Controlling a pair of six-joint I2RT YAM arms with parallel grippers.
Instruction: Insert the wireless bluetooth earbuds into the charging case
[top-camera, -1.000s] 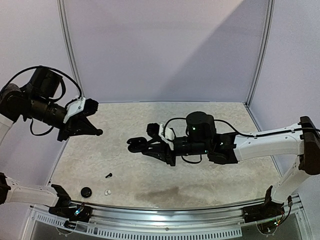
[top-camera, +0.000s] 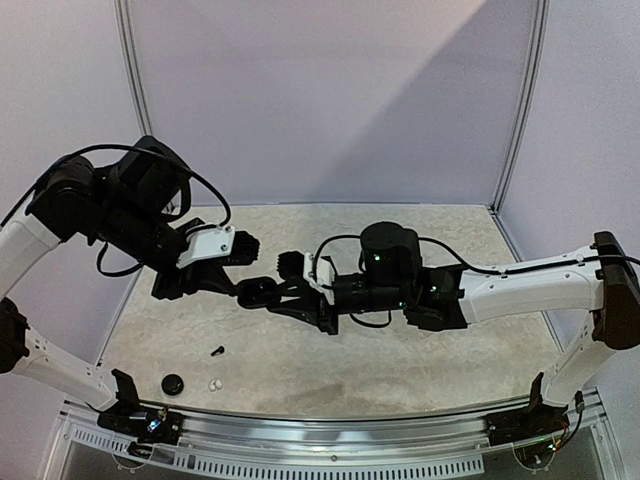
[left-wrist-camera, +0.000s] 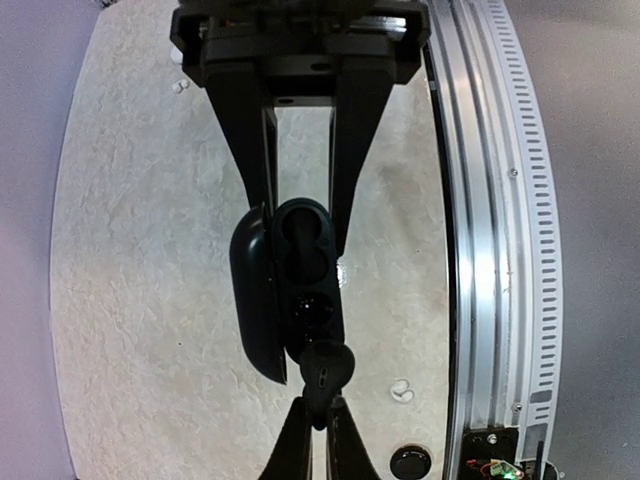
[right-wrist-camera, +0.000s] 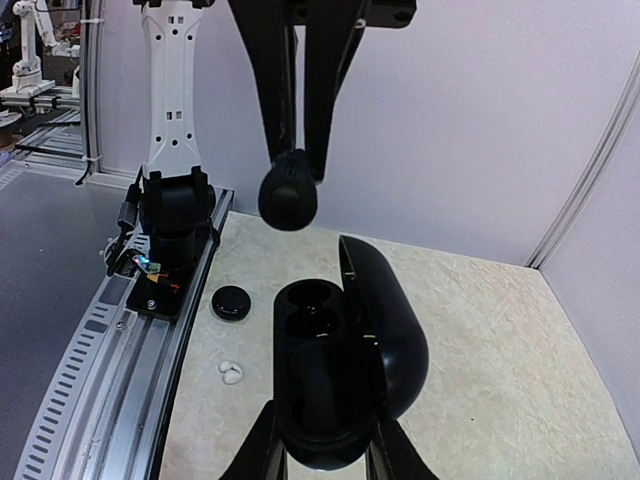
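Note:
The black charging case hangs above the table with its lid open. In the right wrist view, my right gripper is shut on the lower end of the case. A black earbud sits at the tips of my left gripper, which is shut on its thin stem. The right wrist view has this earbud above the case's open side, apart from it. Dark cavities show inside the case; whether anything lies in them I cannot tell. A small black piece, perhaps another earbud, lies on the table.
A round black object and small white pieces lie at the front left of the table. The metal rail runs along the front edge. The table's right side is clear.
Over the last second my left gripper has moved right and slightly down in the top view, to the case.

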